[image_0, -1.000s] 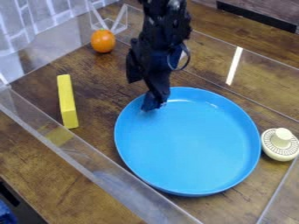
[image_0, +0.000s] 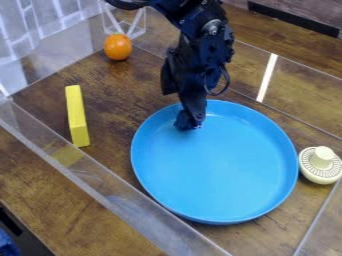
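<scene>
My black gripper (image_0: 183, 100) reaches down from the top centre to the back rim of a large blue plate (image_0: 214, 170). Its fingertips are low over the rim, dark against the dark wood, so whether anything lies between them is hard to see. An orange ball (image_0: 118, 46) sits at the back left. A yellow bar (image_0: 76, 115) lies on the table at the left.
A cream round object (image_0: 319, 165) sits right of the plate. A white strip (image_0: 267, 78) lies at the back right. Clear plastic walls border the left side. Bare wood is free between the yellow bar and the plate.
My gripper and arm have shifted slightly to the right and changed their pose over the plate's back rim. The objects on the table have not visibly moved.
</scene>
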